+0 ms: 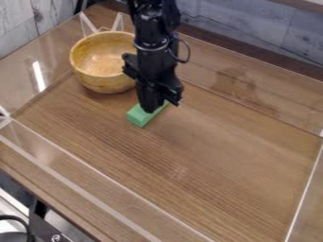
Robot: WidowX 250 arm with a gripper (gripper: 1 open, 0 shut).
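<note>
My dark gripper [154, 95] hangs from the top centre of the camera view, low over a green block [144, 115] on the wooden table, covering the block's far end. Its fingertips look close together, with nothing clearly visible between them; whether they touch the block cannot be told. A tan round bowl [101, 64] lies just to the left and behind.
The wooden table [214, 170] is clear to the right and in front. A pale wall runs along the back and left edges. A black cable piece [13, 227] shows at the lower left corner.
</note>
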